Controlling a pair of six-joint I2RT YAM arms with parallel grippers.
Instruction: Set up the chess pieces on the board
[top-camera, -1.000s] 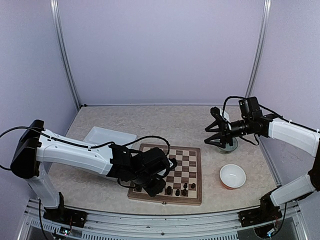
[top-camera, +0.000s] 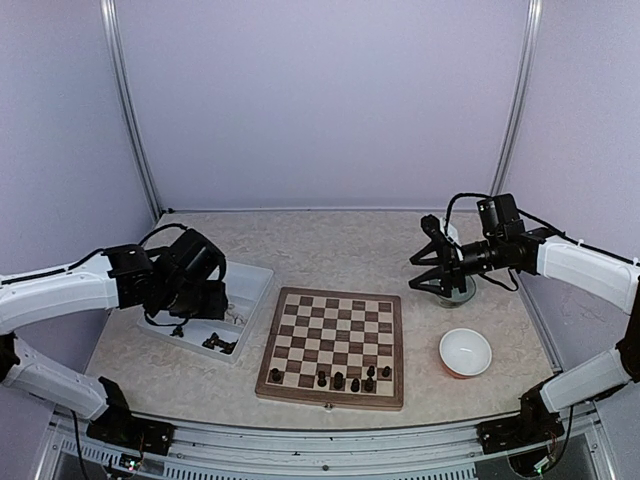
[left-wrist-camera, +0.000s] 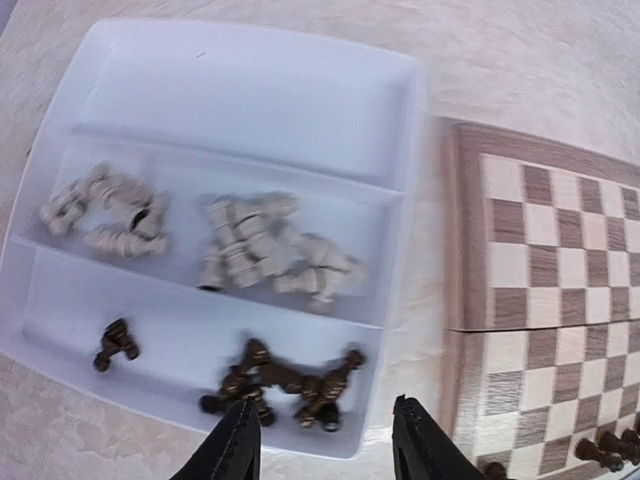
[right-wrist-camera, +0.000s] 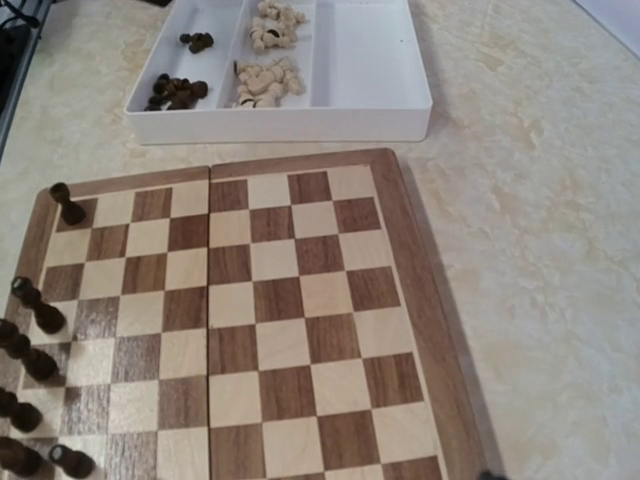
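Observation:
A wooden chessboard (top-camera: 330, 330) lies at centre, with several dark pieces standing along its near edge (right-wrist-camera: 40, 360); the rest of it is bare. To its left, a white divided tray (left-wrist-camera: 250, 70) holds dark pieces (left-wrist-camera: 325, 390) and cream pieces (left-wrist-camera: 245, 245) in separate compartments, one compartment empty. My left gripper is over the tray, fingers apart, nothing seen between them; that wrist view is blurred. My right gripper (top-camera: 425, 270) hangs open at the right, beyond the board's edge.
A white bowl (top-camera: 465, 350) stands right of the board, and a glass dish (top-camera: 458, 298) sits under my right gripper. The back of the table is clear.
My left arm has swung from over the board's near edge leftward to over the tray, uncovering the board. The right arm has not moved.

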